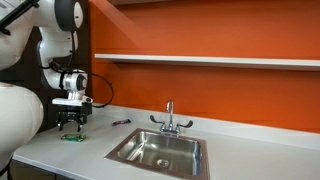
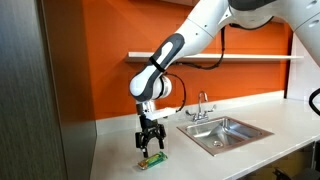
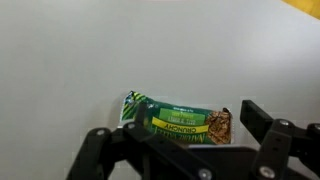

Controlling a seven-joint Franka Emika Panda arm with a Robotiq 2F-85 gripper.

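A small green packet with printed labels lies flat on the pale counter at the left, close to its front. In the wrist view the same packet spans the room between the two fingers, its lower edge hidden behind the gripper's body. My gripper is open, pointing down over it. From the side, the gripper hangs a little above the packet, with a gap between them.
A dark, slim object rests on the counter toward the wall. To the right is a steel sink with a faucet. A white shelf runs along the orange wall. Bare counter lies between packet and sink.
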